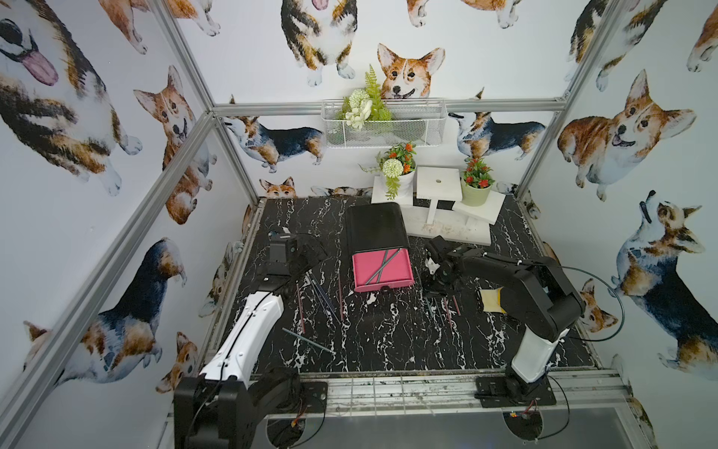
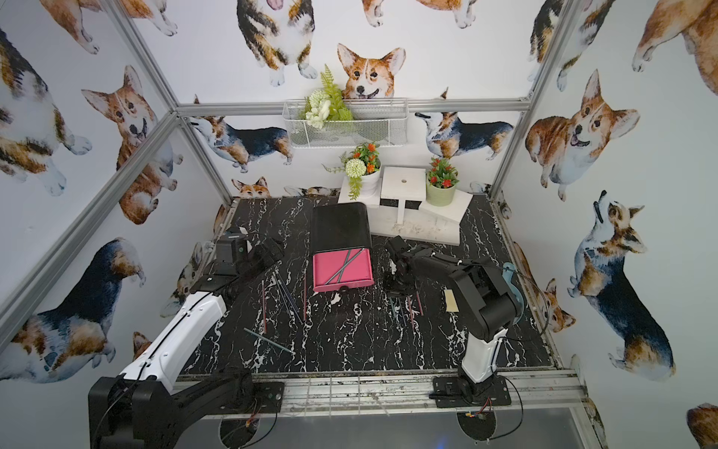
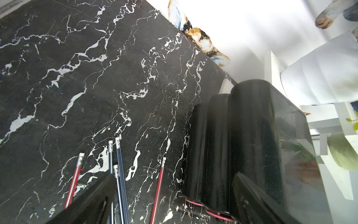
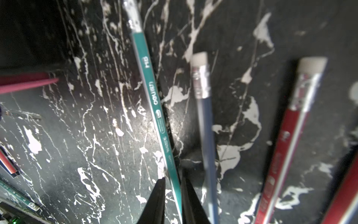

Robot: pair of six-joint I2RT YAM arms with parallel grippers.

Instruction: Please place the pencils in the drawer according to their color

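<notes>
A pink drawer (image 1: 366,269) in the black case (image 1: 374,217) holds several dark greenish pencils. My right gripper is low over the table right of it, fingertips part open astride or just above a teal pencil (image 4: 156,112); a blue pencil (image 4: 205,119) and red pencils (image 4: 283,153) lie alongside. My left gripper stands open left of the case, above red pencils (image 3: 75,173) and blue pencils (image 3: 122,168). Another greenish pencil (image 1: 306,340) lies crosswise at the front left.
White stands (image 1: 437,183) with potted plants (image 1: 476,191) fill the back right. A yellow object (image 1: 491,299) lies beside my right arm. The back left of the table is clear.
</notes>
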